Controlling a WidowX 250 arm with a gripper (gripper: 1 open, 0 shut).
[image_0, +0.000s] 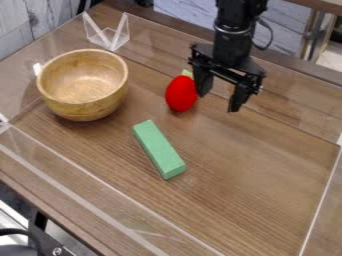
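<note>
My black gripper (221, 80) is over the table at the upper middle, open, just right of a red oval object (182, 94). A small yellow-green thing sits behind the red one, partly hidden. A wooden bowl (83, 84) stands at the left, and a green bar (158, 148) lies in the lower middle.
The wooden table (261, 180) is clear on the right and front. A clear V-shaped stand (104, 31) is at the upper left. A dark curved part shows at the bottom-left corner.
</note>
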